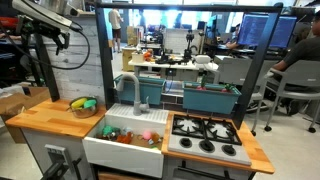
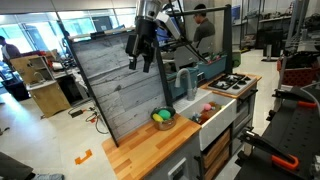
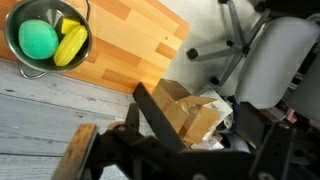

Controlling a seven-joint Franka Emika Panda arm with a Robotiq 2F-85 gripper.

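High above the wooden counter, my gripper hangs in the air near the grey plank wall. In the wrist view its fingers stand wide apart with nothing between them. A metal pot with handles sits on the counter, well below the gripper; inside it are a round green thing and a yellow one. Exterior view 2 shows the same pot against the plank wall. In the white sink lie several small coloured items, too small to name.
A tap rises behind the sink, and a black-topped stove stands to its right. Blue bins line the back. Bare wood surrounds the pot's front. Cardboard boxes lie below, beyond the counter.
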